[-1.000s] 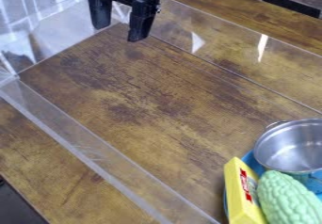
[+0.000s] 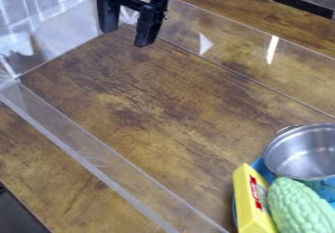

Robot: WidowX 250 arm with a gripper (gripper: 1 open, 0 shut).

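My black gripper (image 2: 128,22) hangs at the top left of the camera view, over the back of a wooden surface (image 2: 151,105) bordered by clear plastic walls. Its two dark fingers point down and stand apart, with nothing visible between them.
At the lower right are a steel pot (image 2: 304,151), a yellow box (image 2: 252,198) and a pale green bumpy vegetable-like object (image 2: 299,209), crowded on something blue. The middle of the wooden surface is clear. Transparent walls run along the left and back.
My gripper has shifted very slightly; the objects at the lower right have stayed where they were.
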